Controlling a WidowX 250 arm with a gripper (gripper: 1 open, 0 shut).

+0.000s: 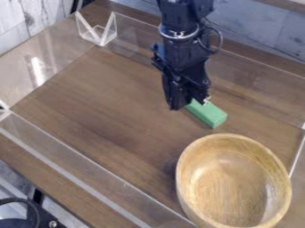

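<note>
The black robot arm reaches down from the top centre, its gripper (179, 100) low over the middle of the wooden table, pointing downward. The gripper looks shut, with nothing visible between its fingers, though the tips are small and dark. Just right of it a green rectangular block (206, 113) lies on the table, partly behind the arm. A large wooden bowl (274, 180) stands at the lower right, below the block.
The wooden table (95, 107) is clear across the left and middle. Clear plastic walls run along its edges, with a clear bracket (98, 28) at the upper left. Black cable lies at the bottom left corner.
</note>
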